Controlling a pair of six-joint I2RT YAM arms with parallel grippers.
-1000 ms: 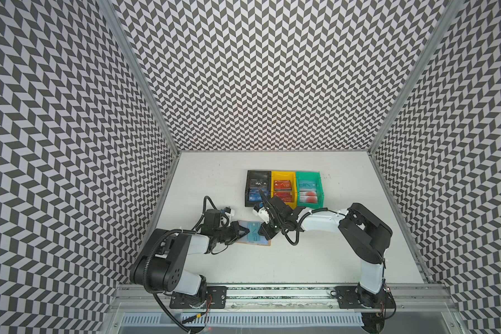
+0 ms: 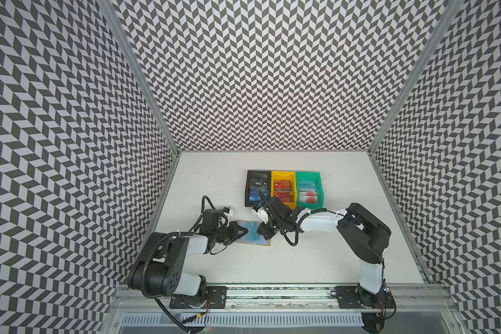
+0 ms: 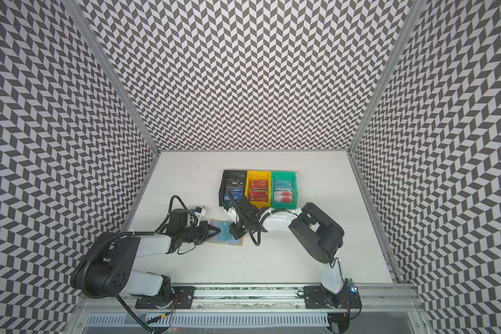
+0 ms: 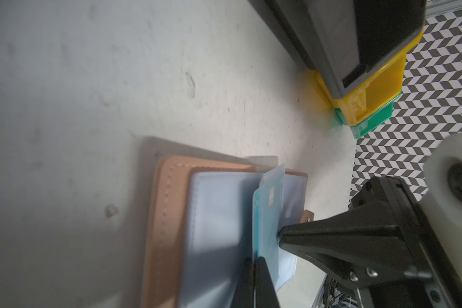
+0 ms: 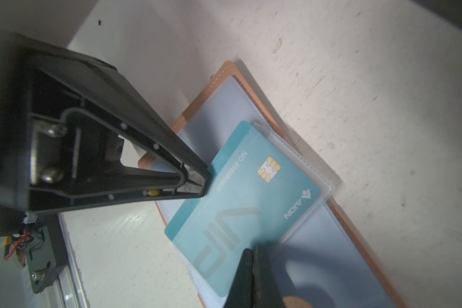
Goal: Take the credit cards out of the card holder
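The tan-edged card holder (image 5: 323, 256) lies open on the table between my grippers, with a teal AION card (image 5: 225, 200) on its clear sleeve. In the left wrist view my left gripper has its tips together at the card's edge; in the right wrist view it reaches onto the card from the left. My right gripper is shut, its tips at the card's near edge. I cannot tell whether either holds the card's thin edge.
Behind the holder stand three bins: black (image 2: 250, 175), yellow (image 2: 282, 175) and green (image 2: 309, 175), each with cards inside. The table is clear at the sides and front.
My left arm's elbow has shifted slightly; both grippers stay at the holder with little visible change.
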